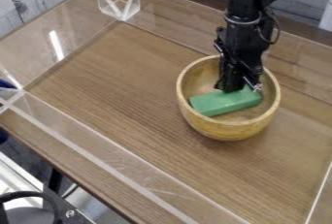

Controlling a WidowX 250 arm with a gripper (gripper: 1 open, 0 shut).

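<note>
A tan bowl [208, 123] sits on the wooden table at the centre right, with a flat green block [220, 103] inside it. My black gripper [242, 80] reaches down from the top into the back of the bowl, just above and behind the block. It looks shut; whether it touches the block is hard to tell, as the fingertips are small and dark here.
The wooden table [104, 92] is mostly clear to the left and front of the bowl. A clear acrylic V-shaped piece [119, 3] is near the back left. Black cables [26, 208] lie at the lower left corner, off the table's edge.
</note>
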